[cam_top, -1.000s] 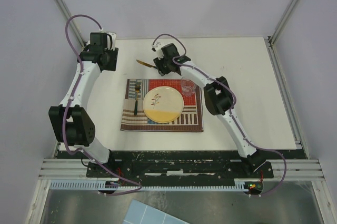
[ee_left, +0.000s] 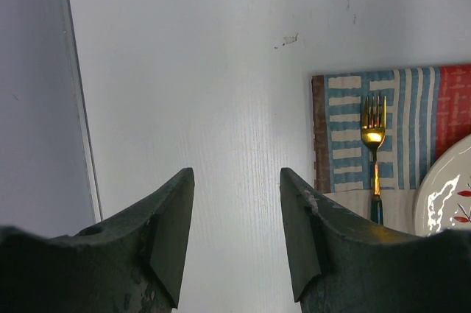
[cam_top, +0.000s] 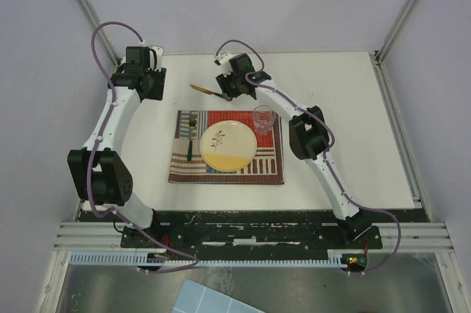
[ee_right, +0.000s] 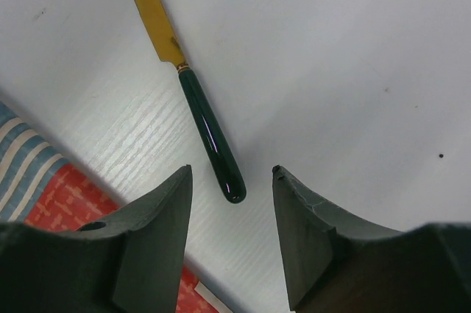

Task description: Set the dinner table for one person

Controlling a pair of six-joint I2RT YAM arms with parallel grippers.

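A patterned placemat (cam_top: 243,179) holds a cream plate (cam_top: 228,146), with a fork (cam_top: 190,136) to its left and a clear glass (cam_top: 263,120) at its upper right. Beyond the mat's far edge lies a knife (ee_right: 210,129) with a gold blade and dark green handle, flat on the table. Over its handle end, my right gripper stands open, the handle's tip showing between the fingers in the right wrist view, not gripped. My left gripper is open and empty above bare table, left of the mat.
The white table (cam_top: 353,136) is bare on its right side and along the left strip. Grey walls (ee_left: 37,107) rise beyond the table's edges. The right forearm passes over the table right of the glass.
My right gripper has shifted slightly away from the mat and a little to the right, near the knife handle's end. The left arm and the tableware look unmoved.
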